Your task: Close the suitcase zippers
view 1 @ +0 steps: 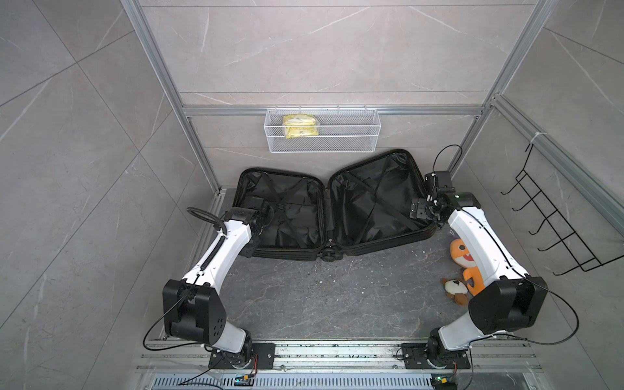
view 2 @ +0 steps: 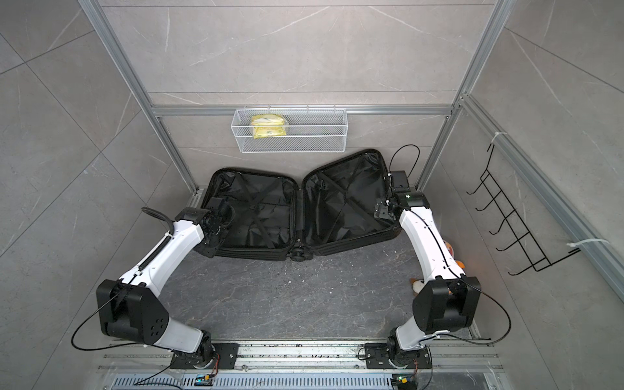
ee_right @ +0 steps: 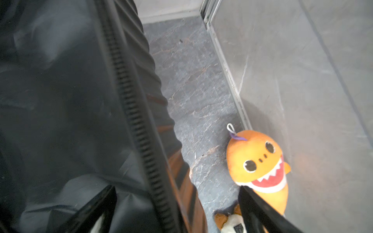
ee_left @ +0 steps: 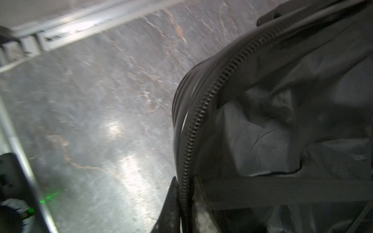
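The black suitcase (view 1: 286, 195) lies open, both halves showing dark linings. In the left wrist view, my left gripper is shut on the zippered rim (ee_left: 200, 112) of the left half, its fingers either side of the zip. In the right wrist view my right gripper stands open over the outer rim of the right half (ee_right: 132, 112), its fingers apart and blurred. No zipper pull can be told apart in these views.
An orange shark plush (ee_right: 248, 151) and a brown-white plush (ee_right: 229, 223) lie by the right wall. A wire basket (view 1: 344, 130) and black hook rack (view 1: 552, 234) hang on the walls. The floor in front is clear.
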